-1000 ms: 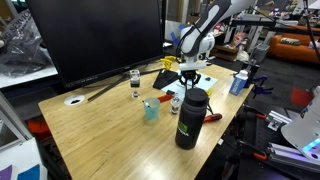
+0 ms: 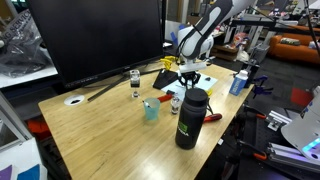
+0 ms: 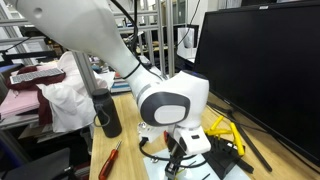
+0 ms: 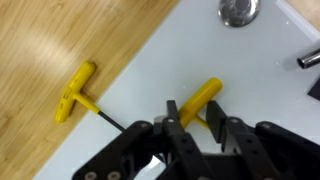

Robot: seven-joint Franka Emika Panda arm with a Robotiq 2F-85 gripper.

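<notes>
Between the gripper's fingertips [image 4: 205, 122] in the wrist view sits a yellow handle [image 4: 201, 101], and the gripper is shut on it. A white sheet [image 4: 146, 85] lies underneath. A second yellow-handled tool [image 4: 76, 92] with a dark shaft rests to the left, across the sheet's edge and apart from the fingers. From exterior view 1 the gripper [image 2: 190, 80] shows low over the sheet on the far right part of the table, too small there to make out the handle. The arm hides much of that area in exterior view 2.
A black cylinder [image 2: 191, 120], a teal cup [image 2: 151, 109] and a small clear jar [image 2: 177, 103] stand nearer the camera. A metal round object [image 4: 238, 10] lies on the sheet. A large monitor [image 2: 95, 45] lines the back. The table's left part [image 2: 80, 140] is clear.
The arm's white body has not shifted in exterior view 1. Objects on the table look unmoved.
</notes>
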